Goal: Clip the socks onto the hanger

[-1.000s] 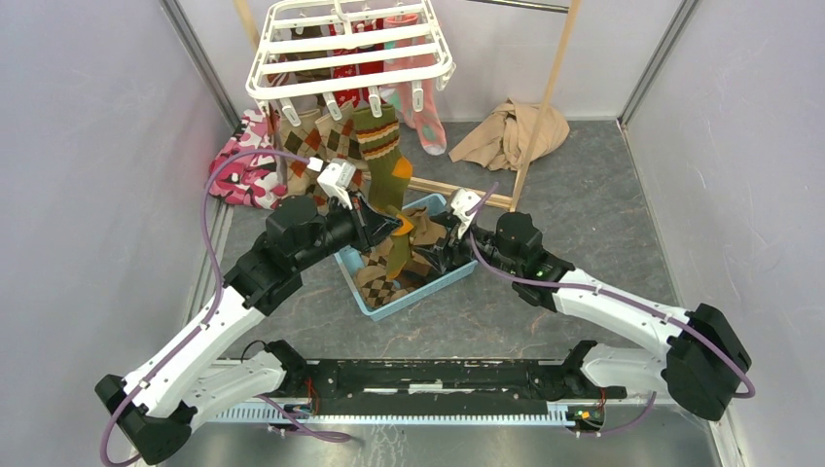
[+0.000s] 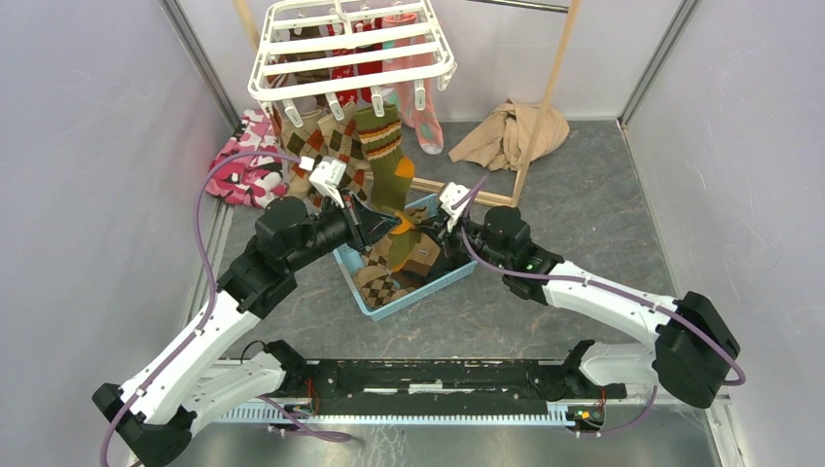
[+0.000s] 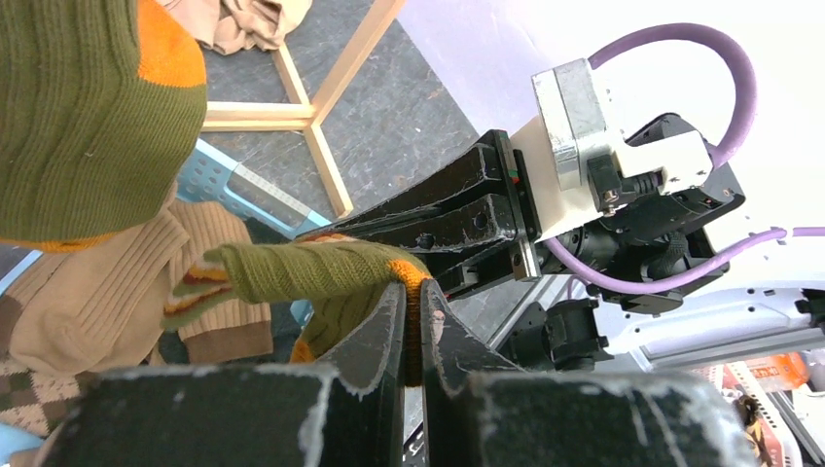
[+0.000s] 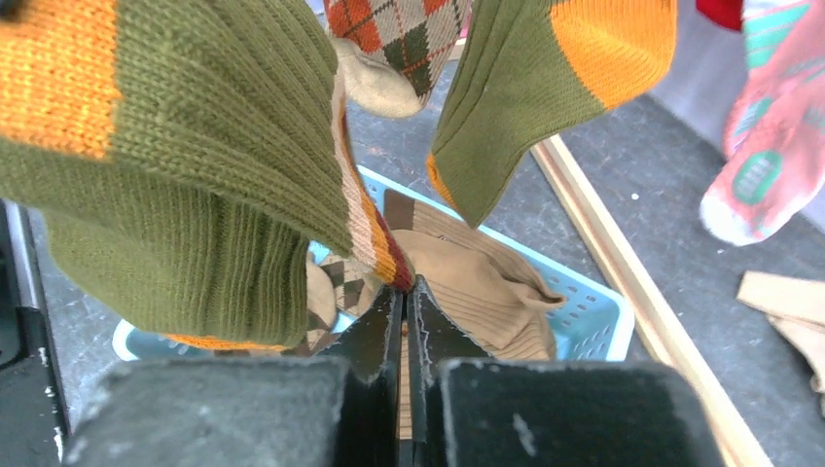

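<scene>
An olive sock with orange and striped bands [image 3: 302, 270] hangs between the grippers above the basket. My left gripper is shut on its orange part. My right gripper is shut at its striped cuff, with fabric at the fingertips. The white hanger [image 2: 350, 58] at top holds several socks on its clips, including a matching olive sock [image 2: 379, 146] hanging just beside the grippers and, farther back, a pink sock [image 4: 759, 165].
The blue basket [image 2: 375, 313] holds brown and argyle socks below the grippers. A wooden frame [image 2: 540, 117] stands behind, with a tan cloth [image 2: 496, 141] and pink camouflage fabric [image 2: 233, 170] on the floor. Floor on the right is clear.
My right gripper has moved toward the back and slightly left, and now meets the cuff of the sock in my left gripper. The left arm has shifted very slightly.
</scene>
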